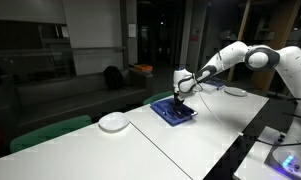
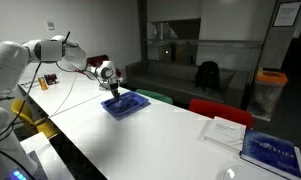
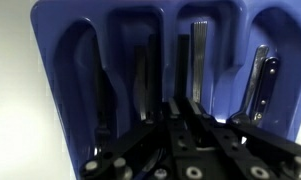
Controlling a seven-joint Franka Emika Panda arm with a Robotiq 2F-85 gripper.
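Note:
A blue cutlery tray (image 1: 162, 108) lies on the white table, seen also in the other exterior view as a blue tray (image 2: 138, 101). My gripper (image 1: 178, 98) points down into it. The wrist view shows dark utensils (image 3: 103, 95) in the left compartment and a silver-ended utensil (image 3: 198, 60) reaching up from near my fingertips. Beside it stands a narrow dark bar (image 3: 182, 65). My gripper appears shut on a utensil; its grasped part is hidden by the dark fingers. More metal utensils (image 3: 263, 85) lie at the right.
A white plate (image 1: 114, 122) rests left of the tray. In the second exterior view, a white book (image 2: 216, 133) and a blue book (image 2: 271, 150) lie at the right. Green and red chairs stand along the far edge. The table's middle is clear.

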